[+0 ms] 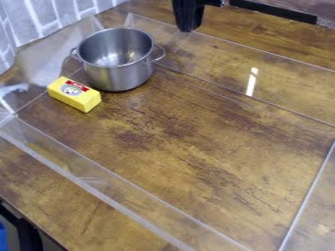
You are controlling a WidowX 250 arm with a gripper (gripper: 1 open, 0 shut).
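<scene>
A steel pot [116, 61] with two side handles stands at the upper left of the camera view. A yellow box [73, 93] with a small label lies just below and left of it. My dark gripper [187, 22] is high at the top edge, right of and above the pot, mostly cut off by the frame; whether it is open or shut cannot be made out.
The wooden table [210, 147] is clear through the middle and right. Transparent strips or panels border the work area, and a crumpled clear sheet lies at the left behind the box.
</scene>
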